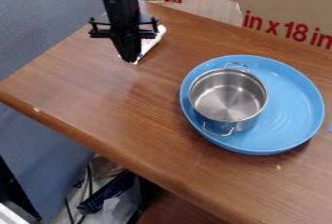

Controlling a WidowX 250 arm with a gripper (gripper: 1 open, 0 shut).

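My black gripper (127,49) hangs at the upper left of the wooden table, over a white elongated object (150,38) that it partly hides. Whether its fingers are shut on that object I cannot tell. A steel pot (228,96) with wire handles sits on a round blue plate (285,131) on the right side of the table.
A cardboard panel (285,5) with red print stands along the back. The table's left edge drops off toward clutter on the floor. The middle and front of the table (143,131) are clear.
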